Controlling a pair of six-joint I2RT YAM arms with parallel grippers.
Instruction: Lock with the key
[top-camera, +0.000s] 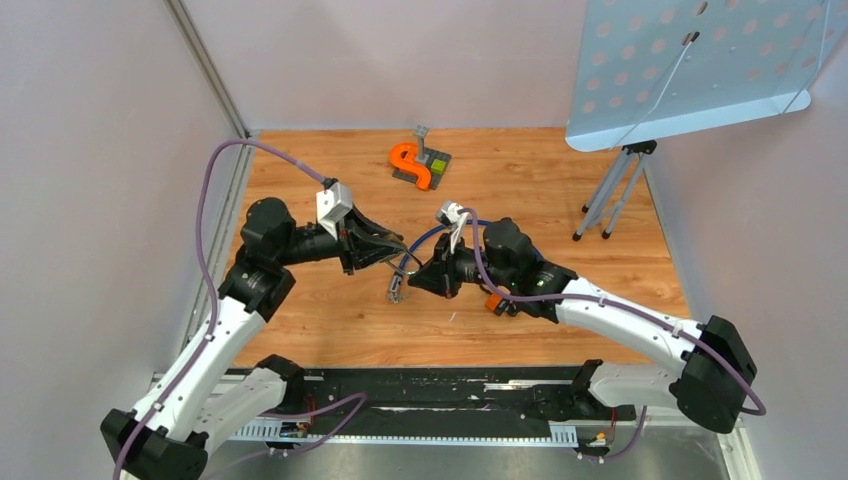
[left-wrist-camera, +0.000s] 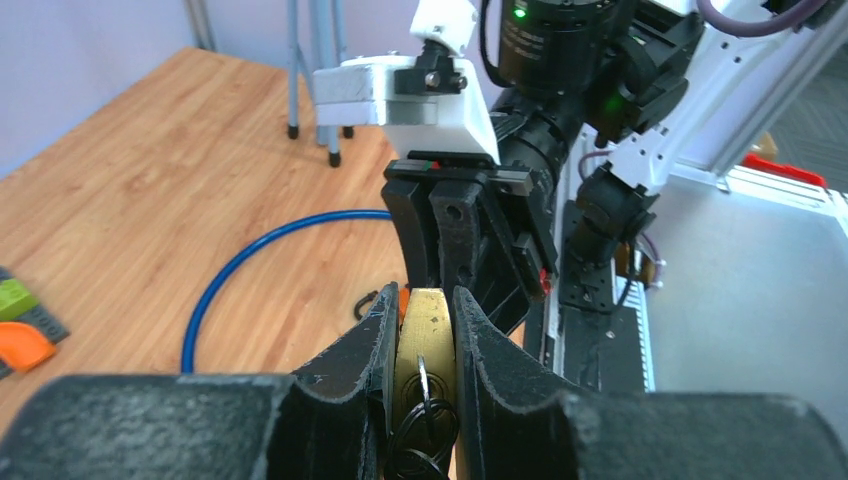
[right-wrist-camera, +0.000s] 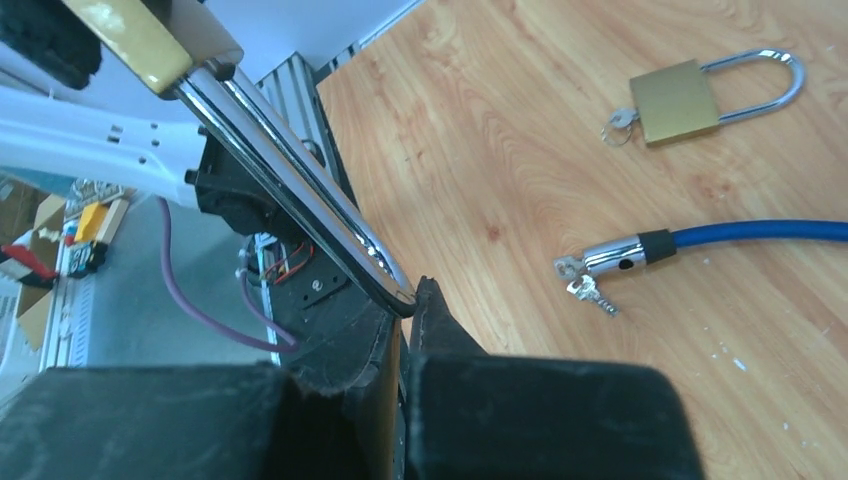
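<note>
A brass padlock (left-wrist-camera: 425, 335) is pinched between the fingers of my left gripper (top-camera: 398, 250), which is shut on it. A key with a ring (left-wrist-camera: 425, 412) shows at the padlock's near end. The steel shackle (right-wrist-camera: 290, 190) stands out of the body toward my right gripper. My right gripper is shut, its fingertips at the rounded end of the shackle; they seem to touch, and nothing clearly shows between them. In the top view the two grippers almost meet, and the arms hide much of the padlock. Whether the shackle is fully pushed in cannot be seen.
Another brass padlock (right-wrist-camera: 675, 103) with a key lies on the table. Near it is a blue cable lock (right-wrist-camera: 615, 256) with keys. An orange padlock (top-camera: 494, 302) lies partly under the right arm. An orange S-shaped piece (top-camera: 408, 165) sits at the back; a tripod stands at the table's back right.
</note>
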